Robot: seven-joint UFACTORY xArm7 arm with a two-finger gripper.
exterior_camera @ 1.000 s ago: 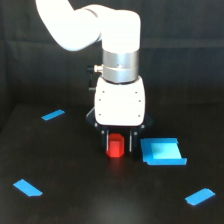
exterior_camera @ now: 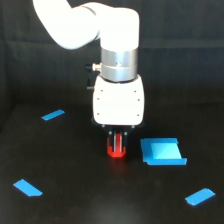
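Observation:
A small red block point(exterior_camera: 117, 150) is near the middle of the dark table, below the arm. My gripper point(exterior_camera: 117, 148) points straight down over it from a white housing. The dark fingers are drawn close together on the block, and red shows between and around them. They cover part of the block, so the exact contact is hard to see. Whether the block touches the table is not clear.
To the right lies a blue-taped square point(exterior_camera: 162, 151) with a lighter blue patch. Blue tape strips mark the table at the left front point(exterior_camera: 27, 188), right front point(exterior_camera: 200, 197) and left back point(exterior_camera: 53, 115). The table between them is otherwise clear.
The gripper's fingers have moved inward from a wide stance on either side of the red block. The arm sits slightly higher. The taped square and strips are unchanged.

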